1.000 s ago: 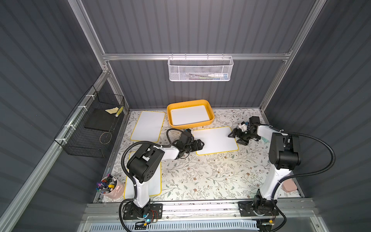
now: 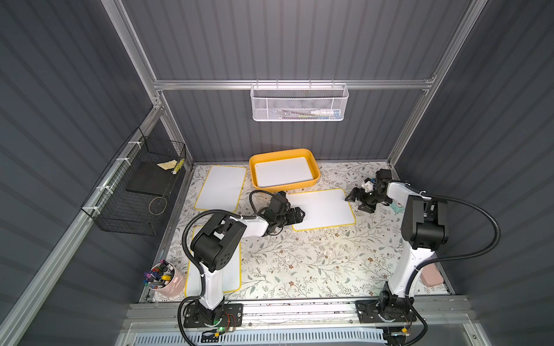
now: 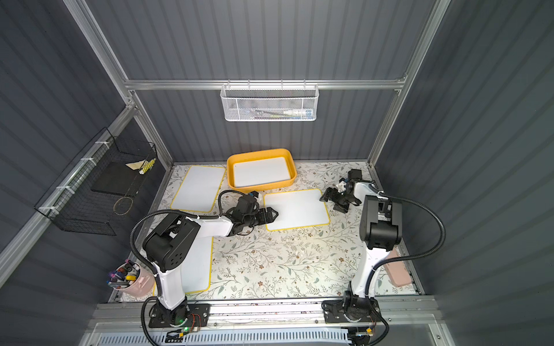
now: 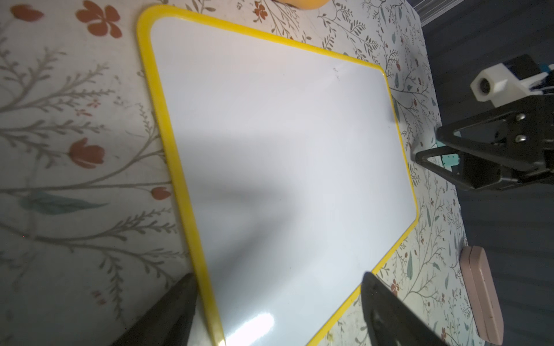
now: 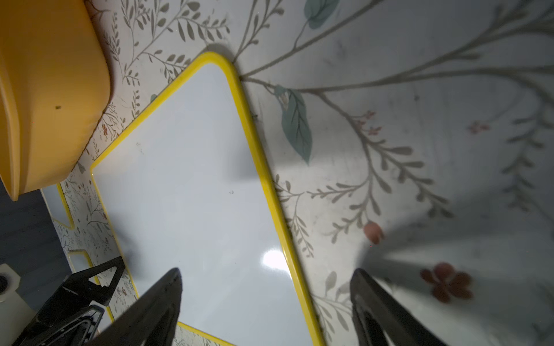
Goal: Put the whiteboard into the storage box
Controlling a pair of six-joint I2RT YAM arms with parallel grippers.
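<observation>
A white whiteboard point(image 2: 323, 208) with a yellow rim lies flat on the table, between my two grippers. Over its left end, by the near corner, my left gripper is open, with the yellow rim running between its fingers. At the right end, my open right gripper has one finger above the white face and the other outside the right rim. Neither is closed on the board. Behind the board stands the orange storage box point(image 2: 288, 187), another whiteboard point(image 2: 282, 171) lying flat inside it.
Two more whiteboards lie at the left, one at the back point(image 2: 221, 187) and one in front point(image 2: 232, 271), partly under the left arm. A pink pen cup point(image 2: 176, 283) stands front left. The table's front middle is clear.
My right gripper moved a little to the right, at the board's right edge. The left gripper, whiteboard and box look almost unmoved.
</observation>
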